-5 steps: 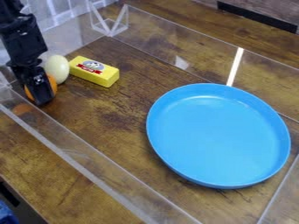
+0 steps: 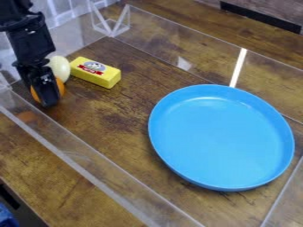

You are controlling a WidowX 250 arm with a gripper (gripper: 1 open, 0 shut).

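My black gripper (image 2: 42, 84) reaches down at the left edge over an orange round object (image 2: 52, 90), its open fingers around it; the object is mostly hidden. A white egg-shaped object (image 2: 57, 63) sits just behind it. A yellow box (image 2: 95, 73) with a printed label lies to the right of these.
A large blue plate (image 2: 221, 136) fills the right side of the wooden table. Clear transparent walls border the area. The middle and lower left of the table are free.
My gripper has shifted slightly to the right with the orange object. The box and plate have not moved.
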